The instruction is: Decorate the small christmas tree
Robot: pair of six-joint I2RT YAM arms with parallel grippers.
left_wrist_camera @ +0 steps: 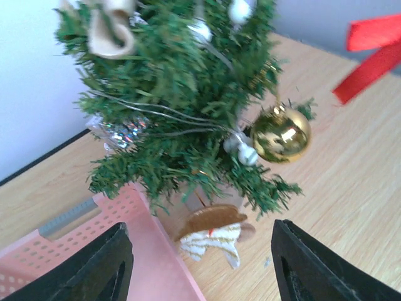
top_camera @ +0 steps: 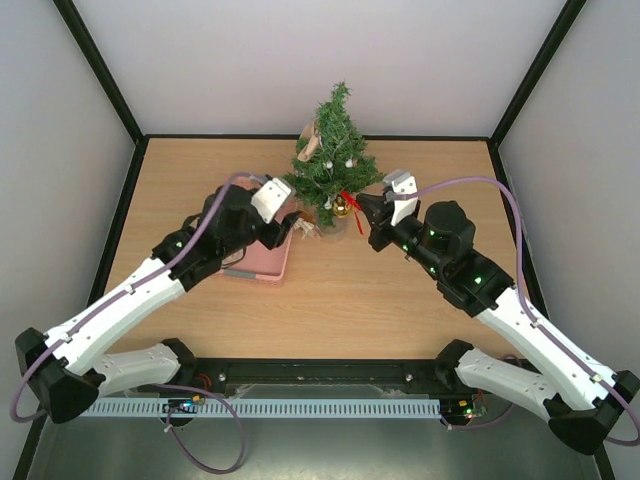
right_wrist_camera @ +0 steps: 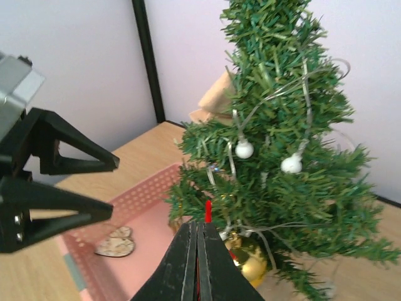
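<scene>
The small tree (top_camera: 332,160) stands at the back middle with lights and a gold bauble (left_wrist_camera: 280,134) hanging on its lower right. My left gripper is open in front of the tree, over the pink basket's side, nothing between its fingers; it also shows at the left of the right wrist view. My right gripper is shut, right of the tree, with a red ribbon (left_wrist_camera: 369,59) at it; whether the ribbon is held by the fingertips or hangs behind them is unclear. A small white figure (left_wrist_camera: 213,244) lies below the tree.
The pink basket (top_camera: 258,262) stands left of the tree with small items inside (right_wrist_camera: 116,244). The table is clear at the front and on the right.
</scene>
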